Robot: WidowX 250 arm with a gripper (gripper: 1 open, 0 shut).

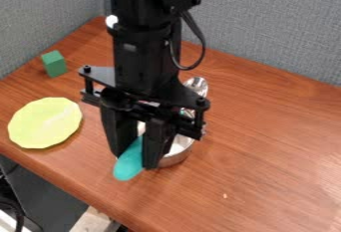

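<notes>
My black gripper (142, 138) is lowered over the steel pot (180, 150), hiding most of it. A teal elongated object (130, 162) is between its fingers, hanging low at the pot's near left side; whether it touches the pot I cannot tell.
A pale yellow-green plate (44, 121) lies at the left. A green block (55, 64) stands behind it. The wooden table (266, 166) is clear on the right. Its left edge drops to a dark floor.
</notes>
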